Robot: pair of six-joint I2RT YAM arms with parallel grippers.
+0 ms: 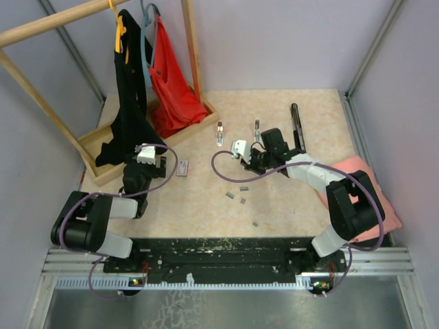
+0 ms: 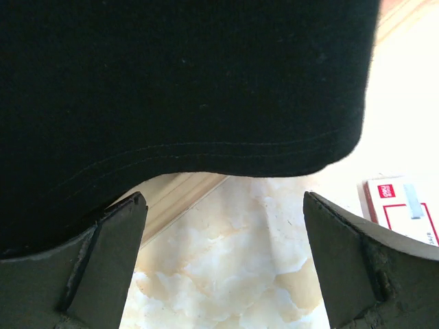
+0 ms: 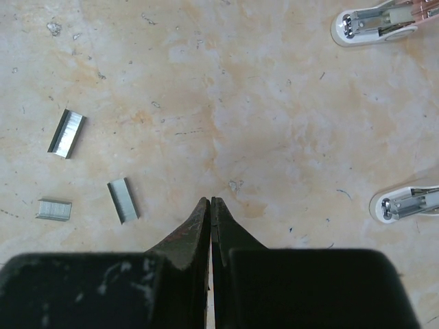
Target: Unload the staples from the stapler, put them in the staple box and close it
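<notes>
Two small white staplers lie upright in the top view, the left one [image 1: 220, 134] and the right one [image 1: 257, 129], their metal channels visible in the right wrist view [image 3: 408, 204]. Loose staple strips [image 3: 66, 133] lie on the table left of my right gripper, which is shut with nothing showing between its fingers and hovers over bare table. My left gripper is open beside the hanging black cloth, with a staple box [image 2: 405, 209] to its right.
A wooden rack [image 1: 195, 55] with black and red garments [image 1: 164, 82] fills the back left. A long black bar [image 1: 298, 127] and a pink cushion [image 1: 370, 205] lie at the right. The front middle of the table is mostly clear.
</notes>
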